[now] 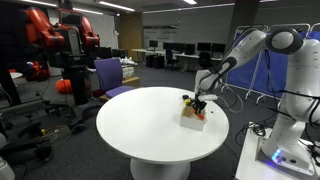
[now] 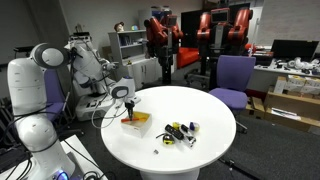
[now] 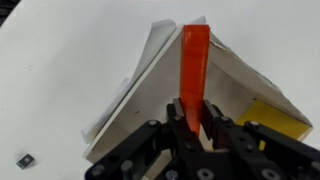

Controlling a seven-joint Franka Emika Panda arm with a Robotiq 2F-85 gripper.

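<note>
An orange-red bar-shaped object point(image 3: 195, 65) is held between the fingers of my gripper, which is shut on it. The object sticks out past the fingertips, above a pale open-topped box point(image 3: 142, 112). Inside the box, a yellow item point(image 3: 275, 120) lies near one corner. In exterior view 1 the gripper point(image 1: 199, 105) is at the opening of the box point(image 1: 190, 123). Exterior view 2 also puts the gripper point(image 2: 130, 112) at the box point(image 2: 138, 130); whether the held object touches the box's contents cannot be told.
The box stands on a round white table point(image 2: 200, 105). Several small dark and yellow items, among them a yellow ring-shaped one point(image 2: 167, 136), lie beside it. A small dark cube point(image 3: 25, 160) rests outside the box. Much of the tabletop is bare.
</note>
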